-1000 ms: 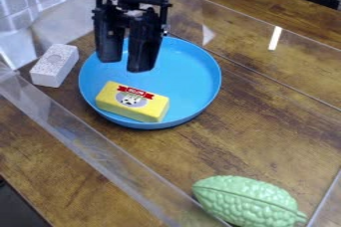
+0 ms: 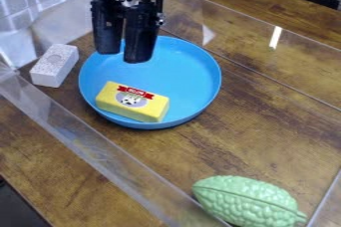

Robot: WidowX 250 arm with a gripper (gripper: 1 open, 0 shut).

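My black gripper hangs above the back of a blue plate, its two dark fingers apart with nothing seen between them. On the front part of the plate lies a yellow block with a red and white label, like a butter packet.
A pale rectangular block sits left of the plate. A green bumpy toy vegetable lies at the front right. A clear sheet or wall crosses the wooden table. The table right of the plate is clear.
My gripper has shifted slightly left and up over the last second. The plate and the objects have not moved.
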